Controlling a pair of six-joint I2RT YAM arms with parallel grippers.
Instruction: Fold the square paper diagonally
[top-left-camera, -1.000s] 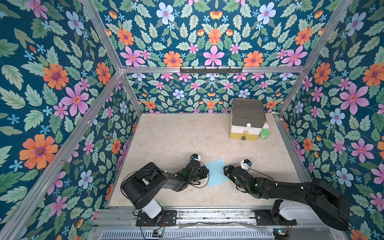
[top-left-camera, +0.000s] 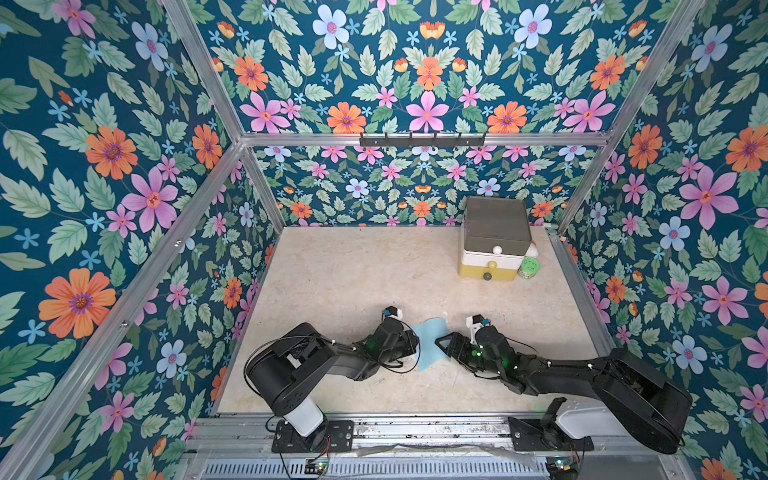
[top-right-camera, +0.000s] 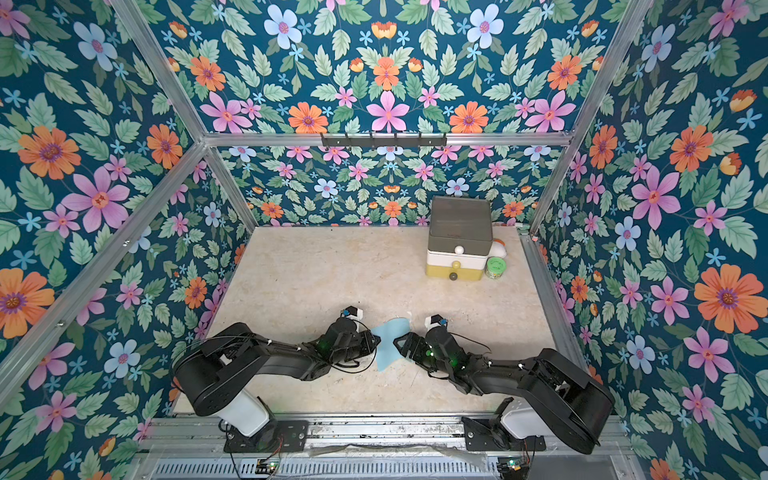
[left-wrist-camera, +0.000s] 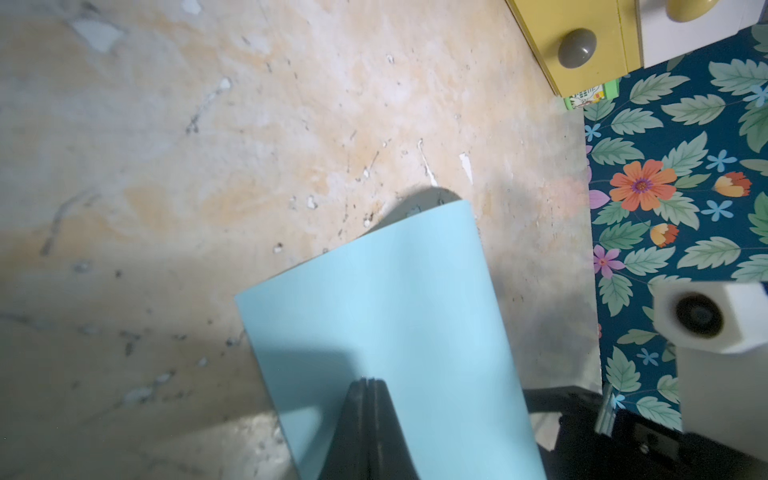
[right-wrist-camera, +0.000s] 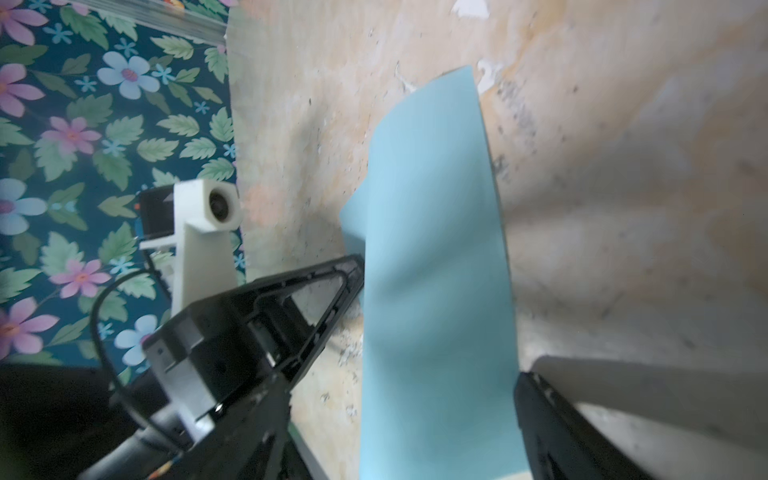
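A light blue square paper (top-left-camera: 429, 342) lies on the table between both grippers, its side toward my right gripper lifted and curling in the wrist views. My left gripper is shut, its tips resting on the paper, with nothing visible between them. My right gripper (top-right-camera: 408, 345) is open at the paper's right side; in the right wrist view one finger (right-wrist-camera: 548, 424) is at the raised edge, and the paper shows between the fingers.
A stacked drawer box (top-left-camera: 494, 236) with grey, white and yellow levels stands at the back right, beside a green-lidded jar (top-left-camera: 529, 267). The back left and middle of the table are clear.
The paper's right part has risen and looks narrower from above. My right gripper has shifted slightly left and turned. My left gripper has stayed nearly still.
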